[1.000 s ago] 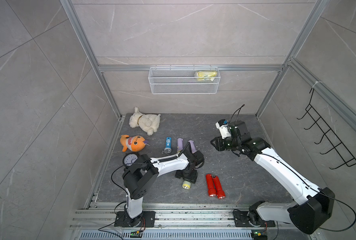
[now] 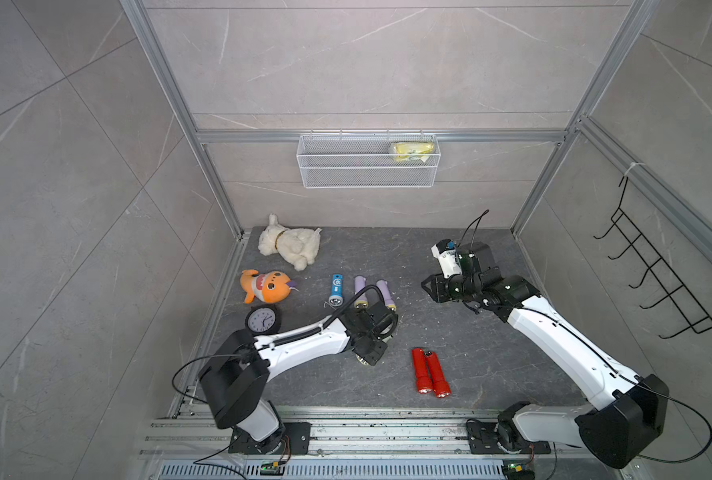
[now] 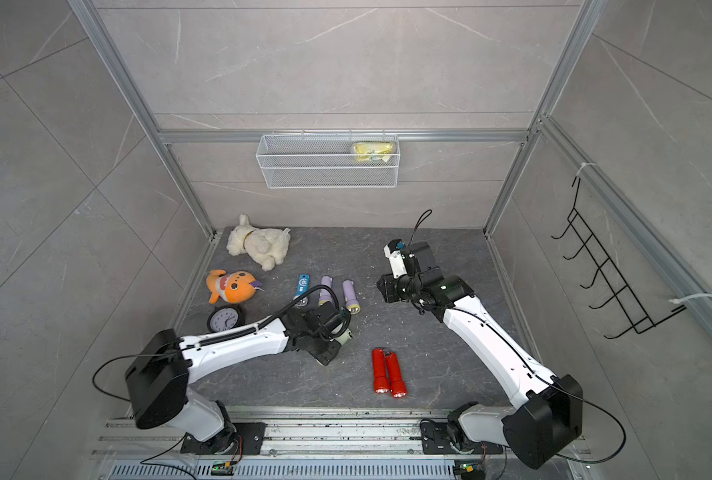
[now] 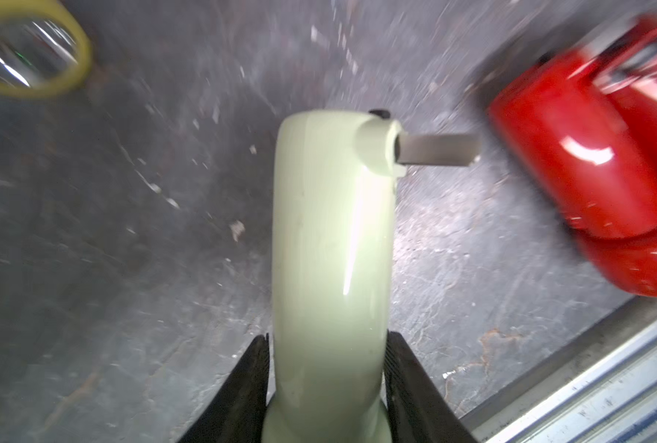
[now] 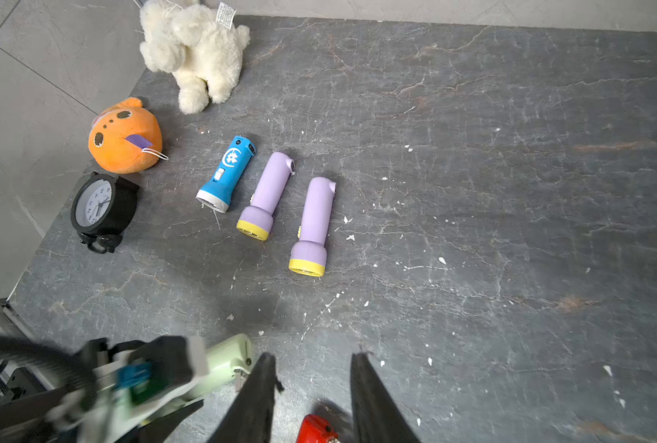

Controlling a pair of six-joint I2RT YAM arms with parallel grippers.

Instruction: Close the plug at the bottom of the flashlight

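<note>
A pale green flashlight (image 4: pixel 333 221) fills the middle of the left wrist view, with a flat metal tab (image 4: pixel 437 150) sticking sideways from its upper end. My left gripper has its two fingers at either side of the flashlight's lower body, shut on it. In the top views that gripper hangs low over the table, left of the red flashlights, largely covering the green one. My right gripper is open and empty above the table's right half, its fingers apart in the right wrist view.
Two red flashlights (image 2: pixel 430 372) lie at the front. Two purple flashlights (image 5: pixel 315 221), a blue one (image 5: pixel 226 172), a clock (image 5: pixel 103 206), an orange plush (image 5: pixel 125 136) and a white plush (image 5: pixel 195 55) lie back left. The right table is clear. A wire basket (image 2: pixel 368 172) hangs behind.
My left arm has shifted and rotated, its wrist tilting up and back from where it hung lower over the green flashlight. The right arm looks unchanged.
</note>
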